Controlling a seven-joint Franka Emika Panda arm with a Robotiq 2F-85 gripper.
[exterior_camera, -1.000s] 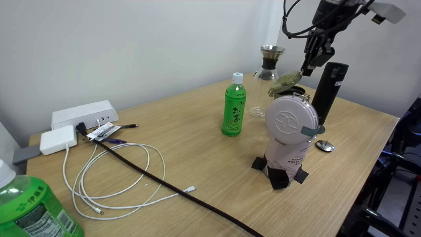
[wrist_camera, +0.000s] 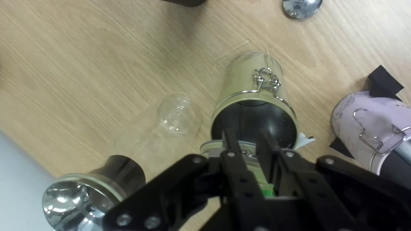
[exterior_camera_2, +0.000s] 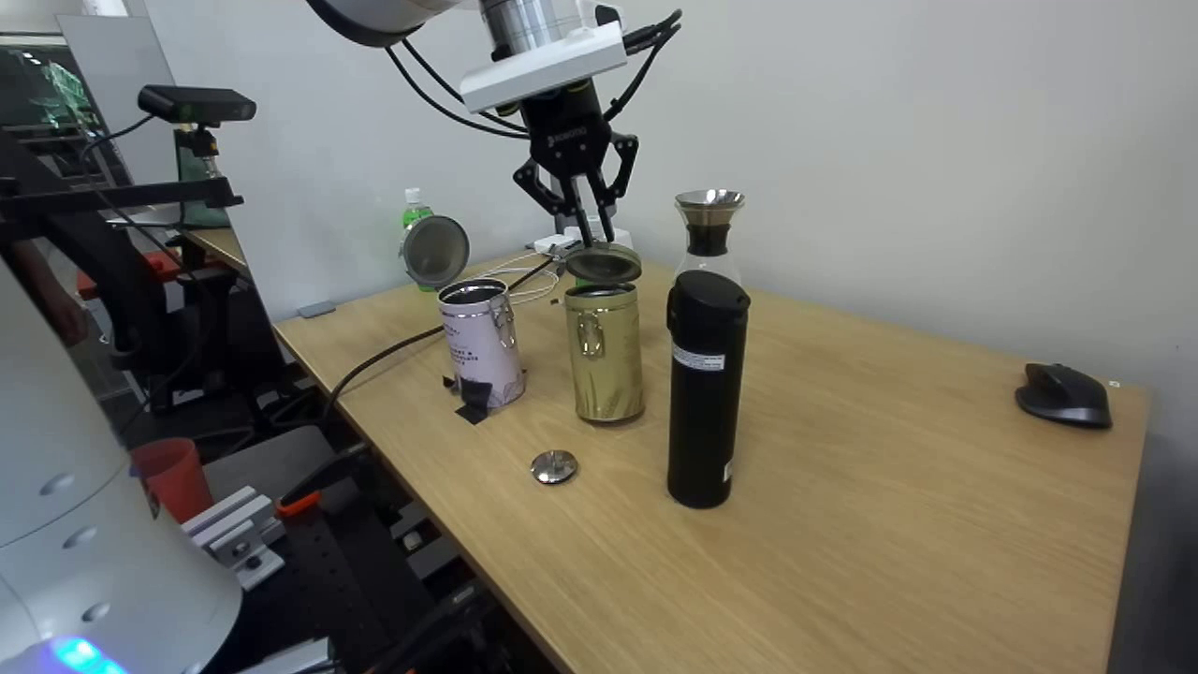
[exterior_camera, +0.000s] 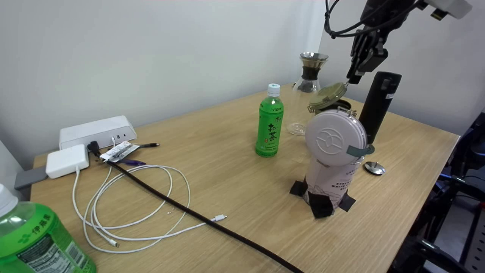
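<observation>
The olive-green canister [exterior_camera_2: 607, 359] stands upright, its dark inside showing from above in the wrist view. Its hinged lid [exterior_camera: 328, 95] is raised and tilted over the mouth. My gripper [exterior_camera_2: 596, 242] is at the lid's free edge, pointing down, its fingers close together with a small gap. In the wrist view, the lid's wire catch [wrist_camera: 248, 153] shows between the fingers, and my gripper appears shut on it; the exact contact is partly hidden by the fingers. A pink canister [exterior_camera_2: 484, 348] with its lid [exterior_camera: 335, 138] flipped open stands beside it, black tape at its base.
A tall black flask [exterior_camera_2: 705, 393] and a glass coffee maker [exterior_camera: 311, 86] stand close to the green canister. A small metal lid [exterior_camera_2: 553, 466] lies in front. A green tea bottle [exterior_camera: 270, 123] is nearby. The table's right side [exterior_camera_2: 898, 494] is clear.
My gripper has moved up slightly over the last second. The green lid stays raised and has shifted only a little. The other objects have not moved.
</observation>
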